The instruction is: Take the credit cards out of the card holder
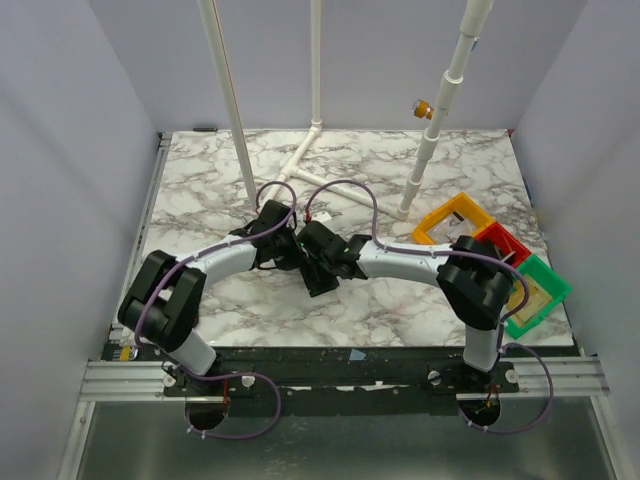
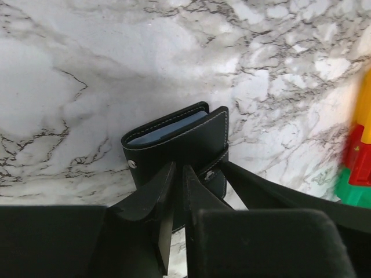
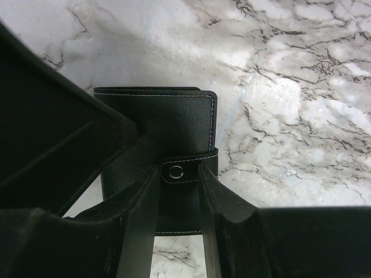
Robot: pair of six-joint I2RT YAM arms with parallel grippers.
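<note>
A black leather card holder (image 1: 322, 284) lies on the marble table between my two grippers. In the left wrist view the holder (image 2: 156, 159) has its top edge slightly gaping over a pale inner layer; my left gripper is shut at that top end, nothing visible between its fingers. In the right wrist view my right gripper is open over the snap strap (image 3: 188, 159) of the holder, a fingertip either side of the snap. Whether any finger touches the leather I cannot tell.
Yellow, red and green bins (image 1: 542, 300) stand at the right. White pipe frames (image 1: 300, 150) rise at the back. The table front around the holder is mostly clear.
</note>
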